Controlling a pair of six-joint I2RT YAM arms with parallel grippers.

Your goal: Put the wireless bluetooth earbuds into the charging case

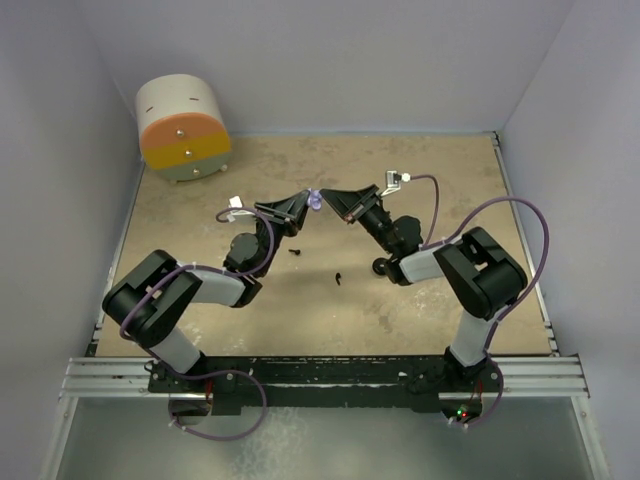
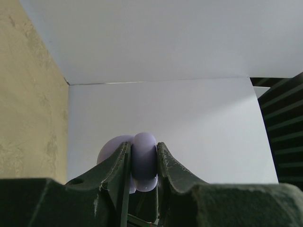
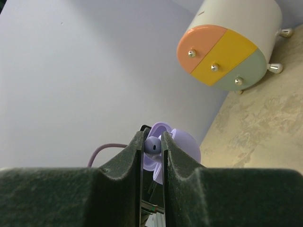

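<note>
A lilac charging case (image 1: 314,200) is held in the air between my two grippers, with its lid raised in the right wrist view (image 3: 184,144). My left gripper is shut on it; in the left wrist view a rounded lilac body fills the space at its fingertips. My right gripper is shut on a small lilac piece, apparently an earbud, at the case's open side; whether it sits inside cannot be told. Two small dark pieces (image 1: 295,252) lie on the table below.
A cream cabinet with coloured drawers (image 1: 183,130) stands at the back left. A dark round object (image 1: 379,266) lies by the right arm. The front middle of the wooden table (image 1: 320,320) is largely clear, bordered by walls.
</note>
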